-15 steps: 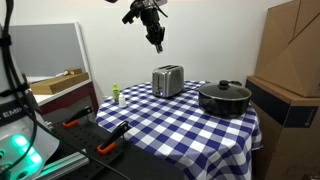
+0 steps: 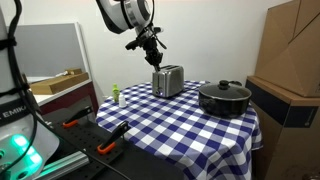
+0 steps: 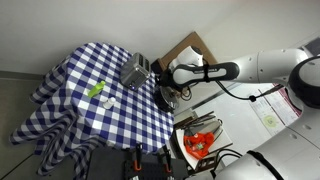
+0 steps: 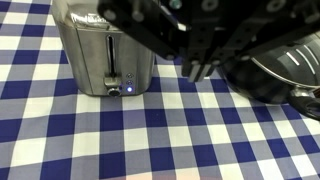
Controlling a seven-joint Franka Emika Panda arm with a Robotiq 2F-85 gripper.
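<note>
A silver toaster (image 2: 168, 82) stands upright on the blue-checked cloth, and its lever side with a lit button shows in the wrist view, where the toaster (image 4: 112, 55) fills the upper left. My gripper (image 2: 157, 66) hangs just above the toaster's left end in exterior view 1. In the wrist view the gripper points down beside the toaster's lever side, its fingers drawn together and nothing visible between them. No contact with the toaster can be made out.
A black lidded pot (image 2: 224, 98) sits right of the toaster; the pot (image 4: 270, 75) also shows in the wrist view. Small green and white items (image 2: 116, 92) lie at the left of the cloth. The cloth's front (image 2: 165, 125) is clear.
My gripper has come down from well above the toaster to just over its left end. The toaster, pot and small items have stayed put.
</note>
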